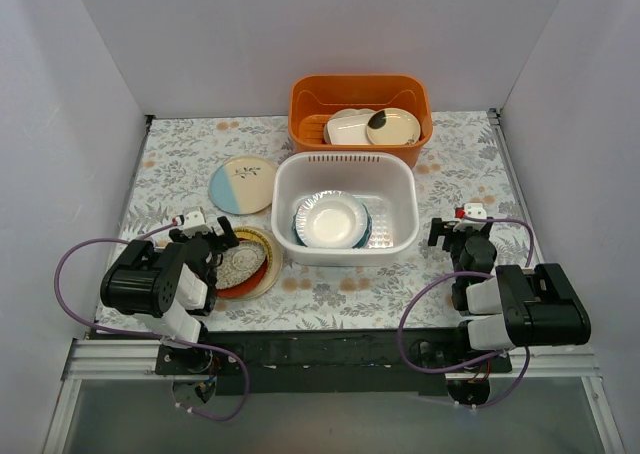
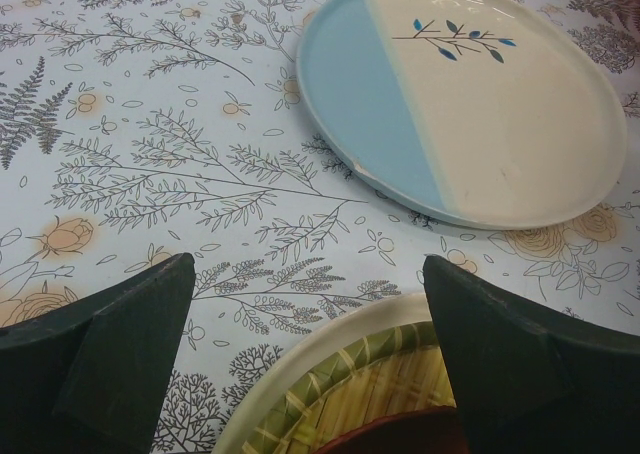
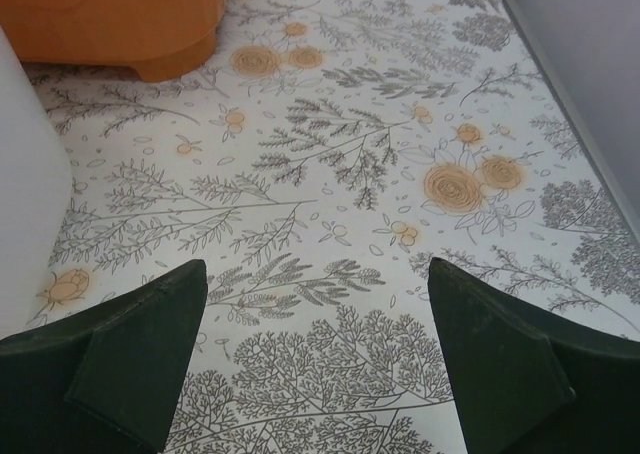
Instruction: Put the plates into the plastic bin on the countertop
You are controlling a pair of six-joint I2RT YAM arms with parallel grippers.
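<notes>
A white plastic bin point(image 1: 400, 214) stands mid-counter with a white plate point(image 1: 332, 220) lying over a blue one inside. Left of it rests a cream and light-blue plate point(image 1: 250, 186), flat on the cloth; the left wrist view shows the same two-tone plate point(image 2: 500, 124) whole. A stack of plates point(image 1: 245, 264), a patterned one topmost, lies nearer the front and is partly hidden under the left arm. Above that stack's edge my left gripper point(image 1: 203, 232) is open and empty. My right gripper point(image 1: 451, 236), also open, hangs over bare cloth right of the bin.
Behind the white bin is an orange bin point(image 1: 310, 104) with several plates, including a cream one with a dark patch point(image 1: 393, 127). The patterned cloth point(image 3: 330, 184) around the right gripper is clear. Walls close in the left, right and back sides.
</notes>
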